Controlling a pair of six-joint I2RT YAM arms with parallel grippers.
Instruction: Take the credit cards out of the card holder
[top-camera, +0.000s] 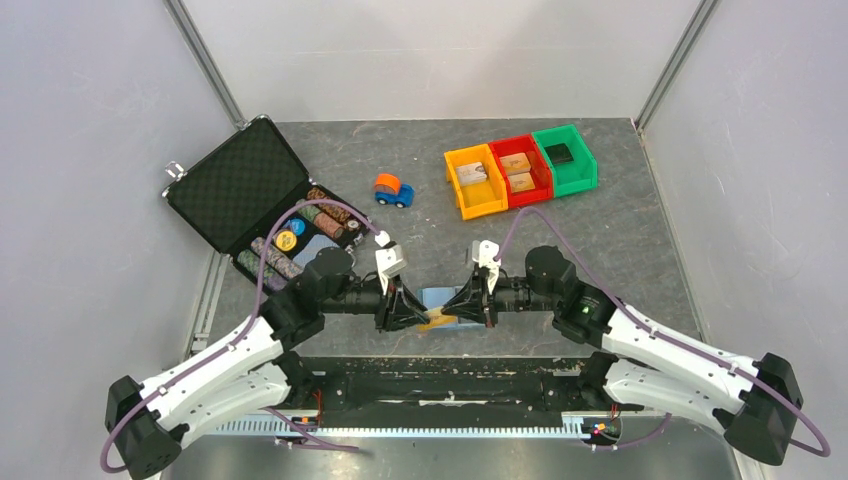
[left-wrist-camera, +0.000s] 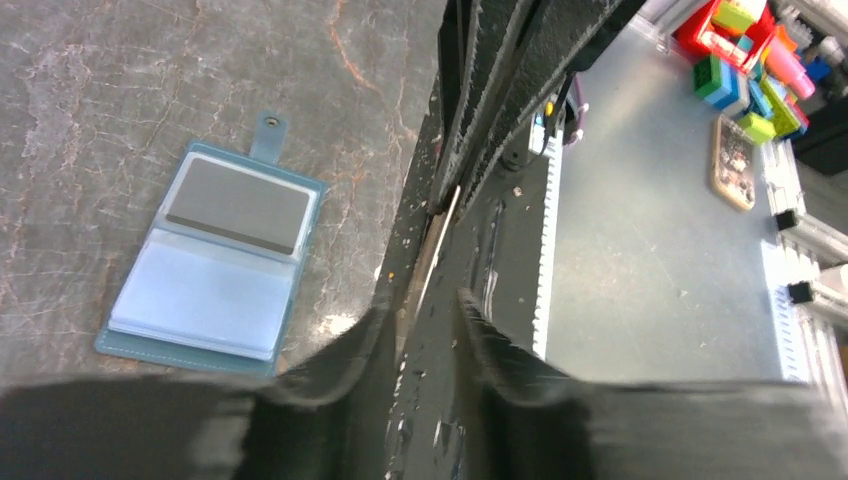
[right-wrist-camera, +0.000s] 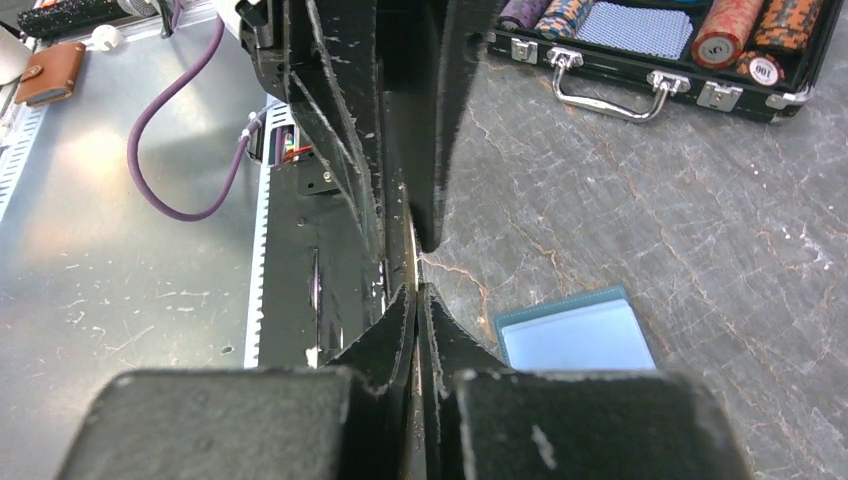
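A gold-coloured card (top-camera: 437, 318) spans the gap between my two grippers, above the table. Thin and edge-on, the card (left-wrist-camera: 428, 262) runs out of the tips of my right gripper (top-camera: 447, 311), which is shut on it. My left gripper (top-camera: 427, 318) is part open, its dark fingers (right-wrist-camera: 430, 215) standing on either side of the card's other end with a gap around it. Below lies the light-blue card holder, spread open on the table with a grey panel and a snap tab; in the right wrist view only part of the holder (right-wrist-camera: 575, 335) shows.
An open case (top-camera: 240, 185) of poker chips lies at the left. Toward the back are a toy truck (top-camera: 393, 190) and yellow, red and green bins (top-camera: 572, 180) with small items inside. The table between is otherwise bare.
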